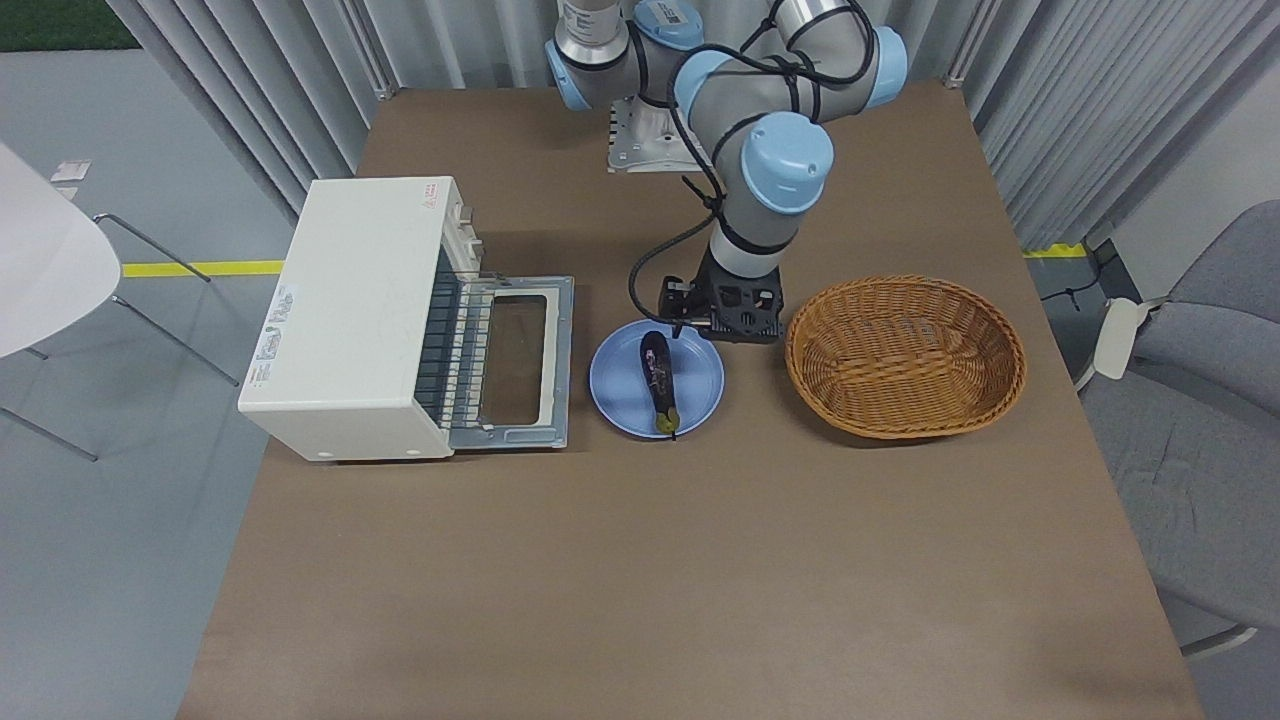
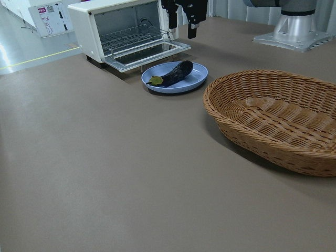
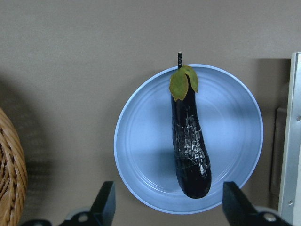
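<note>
A dark eggplant (image 1: 659,379) with a green leafy cap lies on a blue plate (image 1: 618,378); in the wrist view the eggplant (image 3: 190,146) runs lengthwise on the plate (image 3: 141,141), stem at the top. My gripper (image 2: 183,25) hangs above the plate, apart from the eggplant. In the wrist view my gripper's two black fingertips (image 3: 234,200) stand wide open at the bottom, with nothing between them.
A wicker basket (image 1: 905,356) sits right of the plate. A white toaster oven (image 1: 338,314), its door (image 1: 552,360) lowered, stands to the left. The near half of the table (image 1: 720,576) is clear.
</note>
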